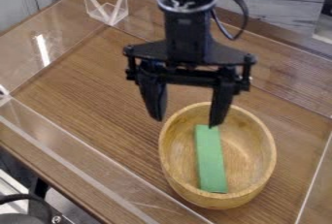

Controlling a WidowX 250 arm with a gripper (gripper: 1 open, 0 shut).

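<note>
A black robot gripper point(188, 107) fills the upper middle of the camera view, its two fingers pointing down and spread wide apart, with nothing visible between them. It is open and sits over the back edge of a round yellow bowl point(247, 160), partly in front of it. In the bowl lies a long green block point(211, 165), lengthwise front to back.
The wooden table point(78, 102) is clear left of the bowl. A clear plastic V-shaped object point(107, 5) stands at the back left. A dark cable point(23, 205) shows at the lower left edge.
</note>
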